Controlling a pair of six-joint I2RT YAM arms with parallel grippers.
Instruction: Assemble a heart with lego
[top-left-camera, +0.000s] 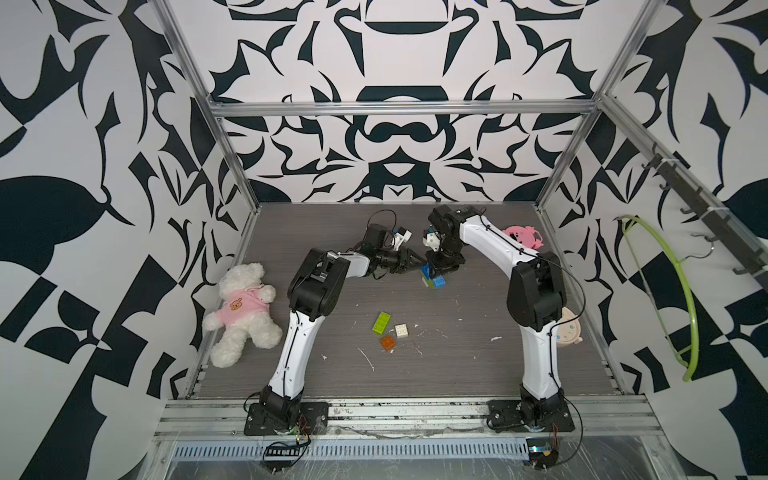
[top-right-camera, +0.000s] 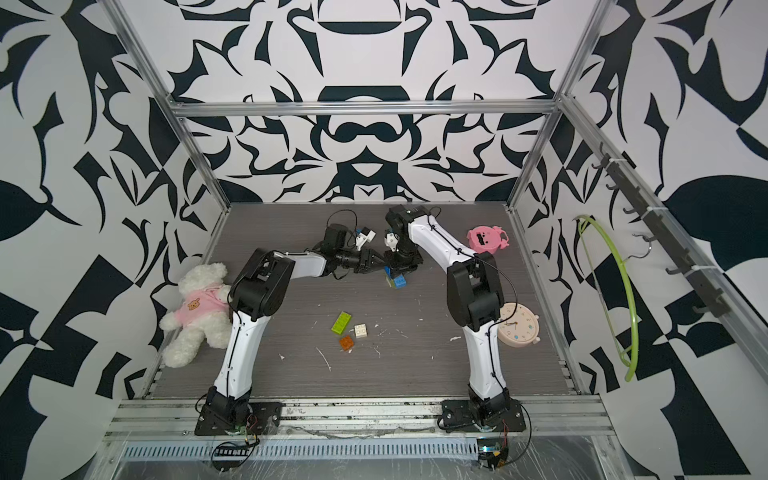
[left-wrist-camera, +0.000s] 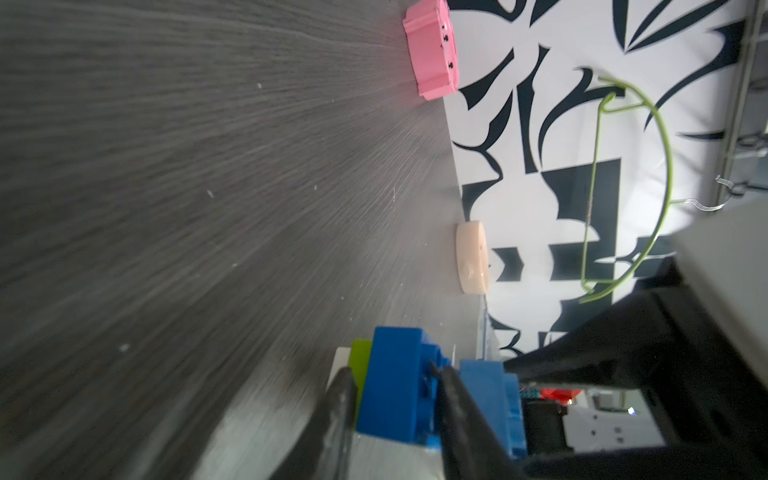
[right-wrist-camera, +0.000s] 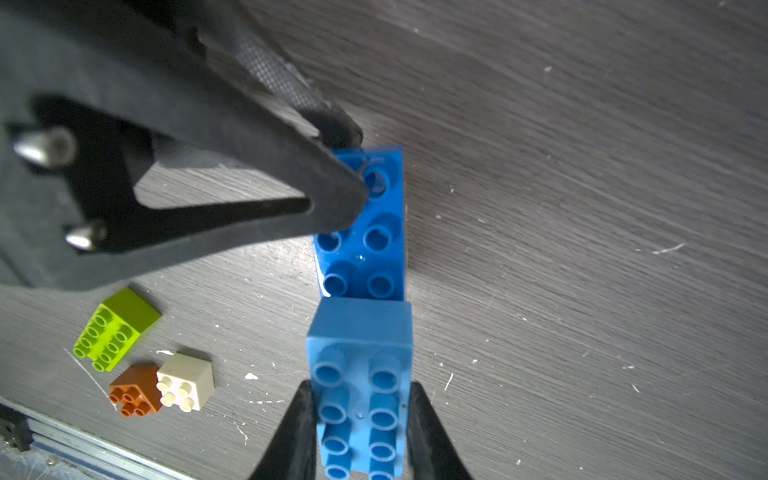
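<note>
A dark blue brick (left-wrist-camera: 392, 384) lies over a green brick (left-wrist-camera: 359, 369), with a white edge below that. Both fingers of my left gripper reach to this stack, one on each side of the dark blue brick, fingers part open. In the right wrist view, one left finger covers some of the dark blue brick's (right-wrist-camera: 377, 256) studs. My right gripper is shut on a lighter blue brick (right-wrist-camera: 360, 320), higher than the dark blue one and over its near end. Loose on the table are lime (right-wrist-camera: 117, 328), orange (right-wrist-camera: 136, 389) and cream (right-wrist-camera: 185, 381) bricks.
A white teddy bear (top-left-camera: 242, 316) in pink sits at the left. By the right edge are a pink toy (top-right-camera: 487, 239) and a round peach-coloured thing (top-right-camera: 520, 325). The table front is mostly clear apart from small scraps. Both arms meet closely at mid-table.
</note>
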